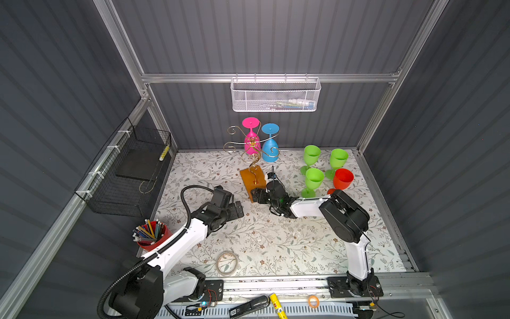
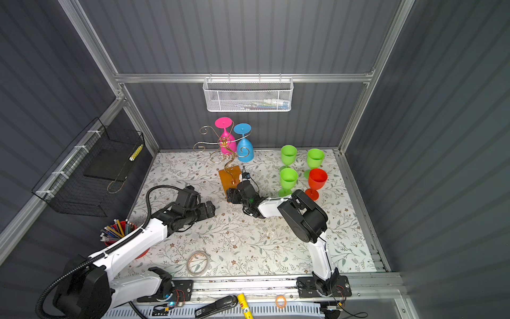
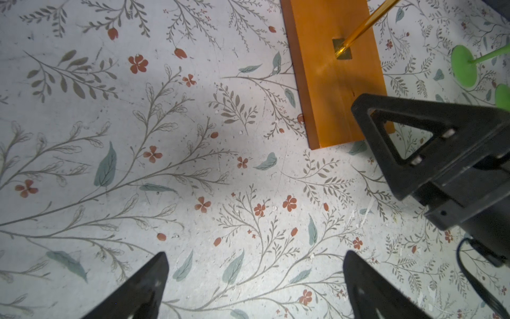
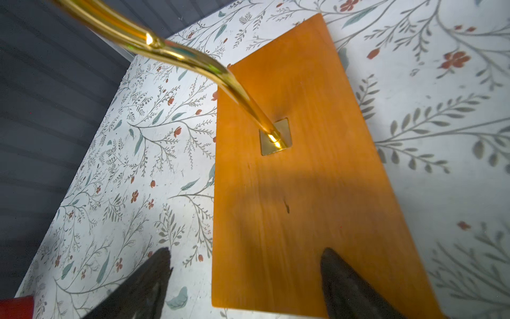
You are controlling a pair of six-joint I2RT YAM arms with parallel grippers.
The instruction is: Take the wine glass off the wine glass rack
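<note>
A pink wine glass [image 1: 251,143] and a blue wine glass [image 1: 270,147] hang upside down on the gold scrolled rack, whose wooden base [image 4: 308,202] fills the middle of the right wrist view, the gold post rising from it. My right gripper is open low at the near end of the base, with nothing visibly held. My left gripper stands open over bare table, left of and nearer than the base; part of the right gripper shows beside the base in the left wrist view.
Several green and red goblets [image 1: 313,178] stand at the right. A red pencil cup [image 1: 162,239] is at the left, a tape roll [image 1: 226,254] at the front. A wire basket [image 1: 122,186] hangs on the left wall, a white basket [image 1: 274,95] at the back.
</note>
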